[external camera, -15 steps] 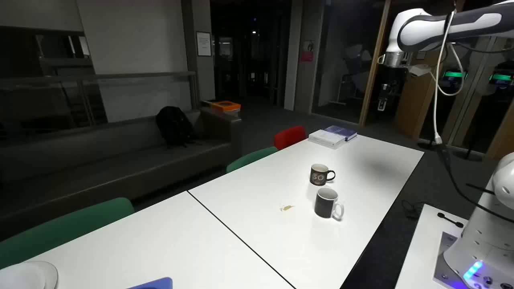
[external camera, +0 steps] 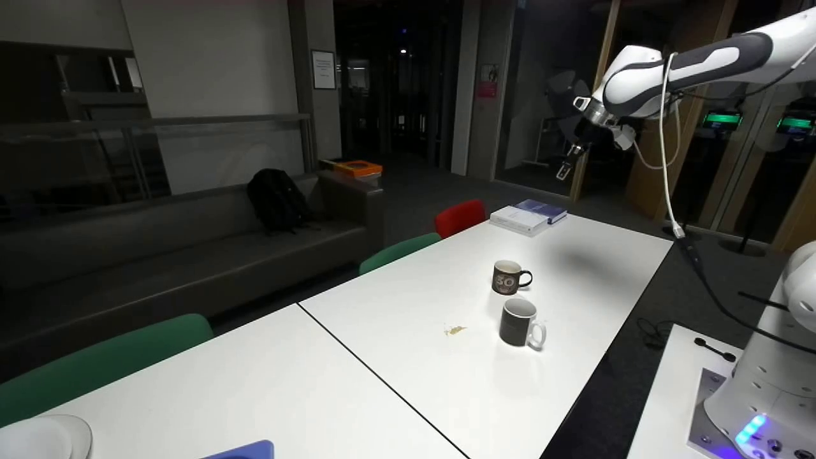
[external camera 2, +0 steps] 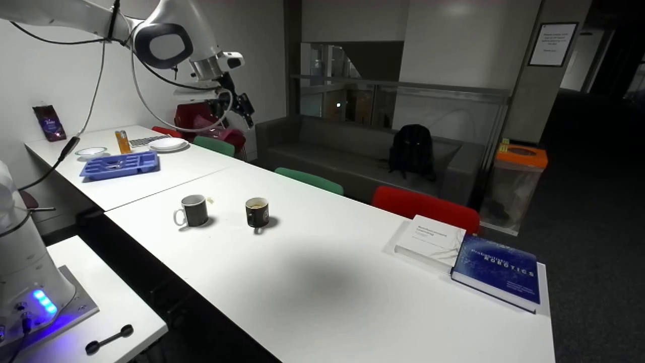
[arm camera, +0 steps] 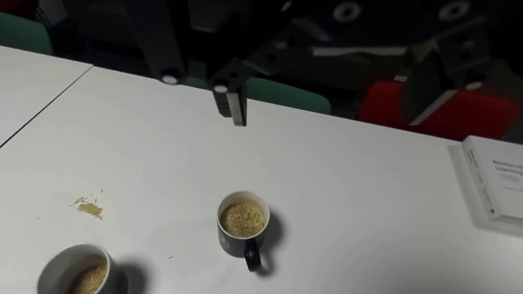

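Held high above the table, my gripper is open, with nothing between its widely parted fingers. In the wrist view, a dark mug (arm camera: 235, 247) with a black handle stands upright below it, filled partway with light brown grains. At lower left, cut off by the frame edge, a second mug (arm camera: 117, 281) also holds grains. Exterior view 1 shows the black-handled mug (external camera: 505, 278) marked "30" behind the dark grey mug (external camera: 514, 327) with a white handle. A small patch of spilled grains (arm camera: 90, 208) lies on the table left of the mugs.
A white book (external camera 2: 429, 239) and a blue book (external camera 2: 497, 269) lie at one table end. Toward the other are a blue cutlery tray (external camera 2: 121, 172), plates (external camera 2: 168, 144) and an orange bottle (external camera 2: 123, 142). Chairs line the far side. Much of the tabletop around the mugs is bare.
In exterior view 1, my arm has swung left and the gripper has tilted from pointing straight down to a slant. The mugs, grains and books have stayed put.
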